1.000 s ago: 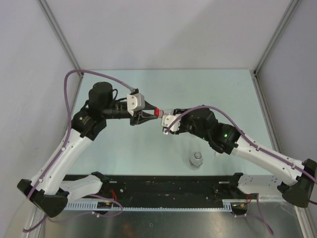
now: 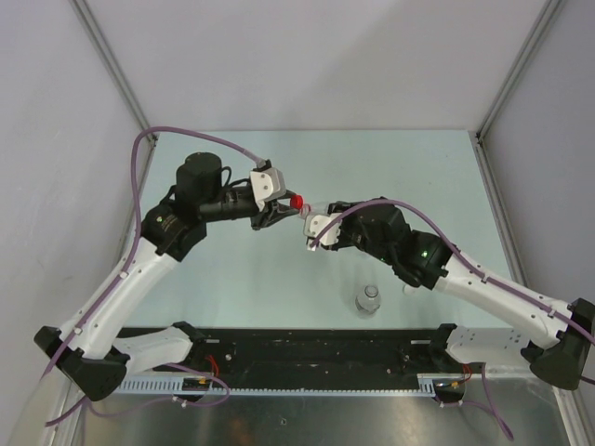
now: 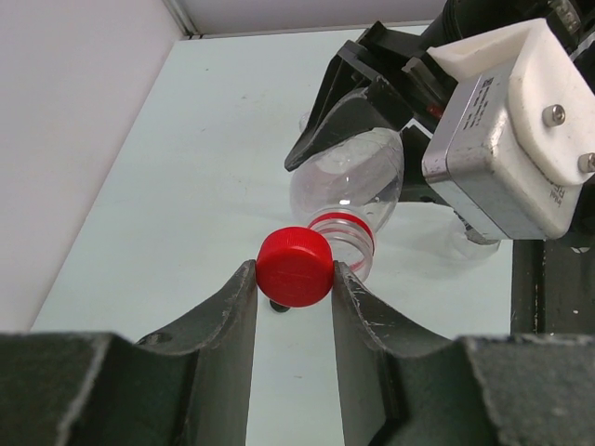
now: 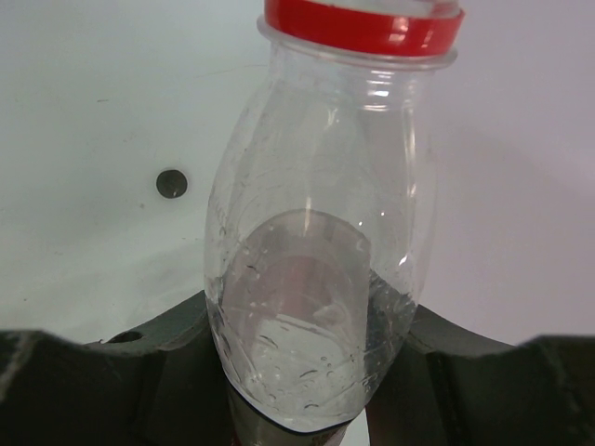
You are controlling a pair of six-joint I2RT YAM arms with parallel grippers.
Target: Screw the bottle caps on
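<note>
My left gripper is shut on a red cap, held just off the open mouth of a clear plastic bottle. My right gripper is shut round that bottle, which lies nearly horizontal in the top view with its neck toward the left gripper. A red ring circles the bottle's neck. The cap is in front of part of the neck in the left wrist view.
Another bottle stands on the pale table near the front right, below the right arm. The left and back parts of the tabletop are clear.
Since about a second ago my left gripper has shifted slightly right and up in the top view, with the cap. The right gripper looks unchanged.
</note>
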